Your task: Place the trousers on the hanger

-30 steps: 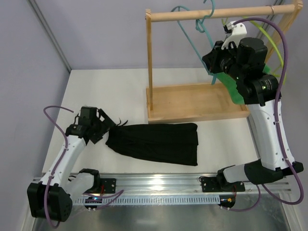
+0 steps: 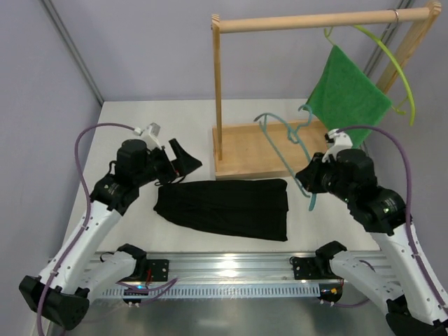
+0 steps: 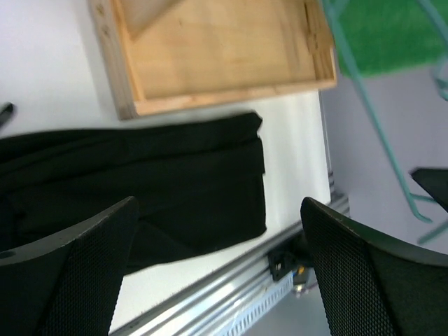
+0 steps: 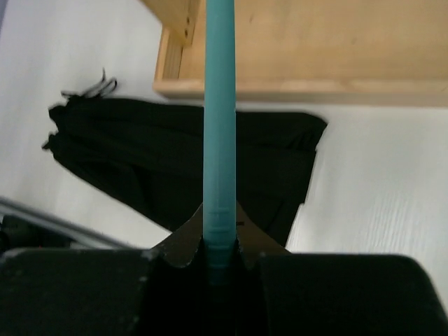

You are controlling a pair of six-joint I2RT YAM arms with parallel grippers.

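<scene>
Black trousers (image 2: 231,208) lie folded flat on the white table, their waist end with drawstrings to the left. In the top view a teal hanger (image 2: 281,147) hangs in the air, with my right gripper (image 2: 305,183) shut on it. The right wrist view shows the hanger's teal bar (image 4: 220,133) upright between the fingers, the trousers beyond it. My left gripper (image 2: 186,161) stands open above the trousers' left end, nothing between its fingers. In the left wrist view, the trousers (image 3: 189,182) lie below and past the open fingers (image 3: 77,280).
A wooden rack (image 2: 231,171) with a top rail (image 2: 308,22) stands behind the trousers. On it, at the right, a green cloth (image 2: 346,91) hangs from a lime hanger (image 2: 399,66). Bare table lies to the left of the rack.
My right gripper has come down from near the rail with the teal hanger. The left gripper has risen and moved right, over the trousers. The trousers lie unmoved.
</scene>
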